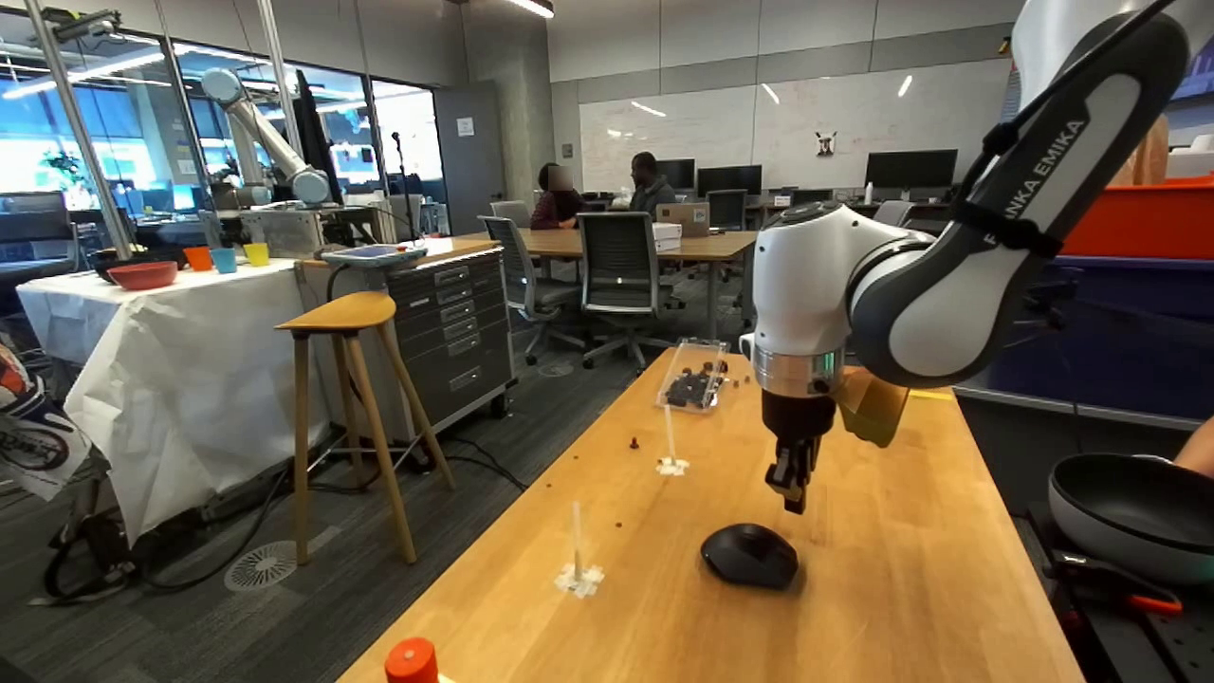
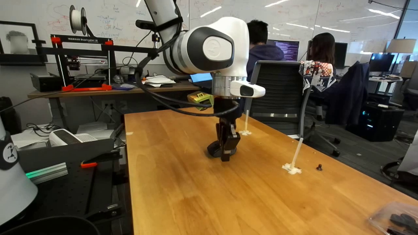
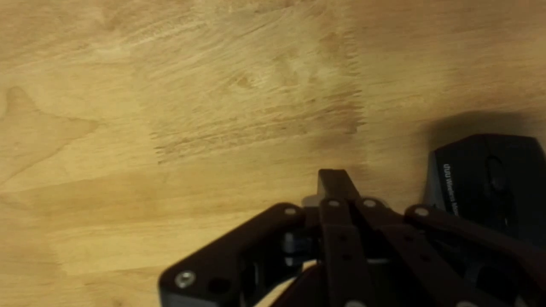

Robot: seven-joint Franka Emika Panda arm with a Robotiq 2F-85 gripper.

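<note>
A black computer mouse (image 1: 750,556) lies on the wooden table (image 1: 910,569). In the wrist view the mouse (image 3: 491,179) is at the right edge, partly covered by the gripper's linkage. My gripper (image 1: 793,505) points down just above the table, beside the mouse and apart from it. Its fingers (image 3: 335,184) are pressed together with nothing showing between them. From the second exterior view the gripper (image 2: 226,158) stands in front of the mouse (image 2: 214,149) and hides part of it.
Two thin white sticks (image 1: 577,544) (image 1: 671,438) stand taped to the table. A clear tray (image 1: 693,376) of black parts is at the far end, and an orange cap (image 1: 412,660) at the near edge. Open tabletop lies right of the mouse.
</note>
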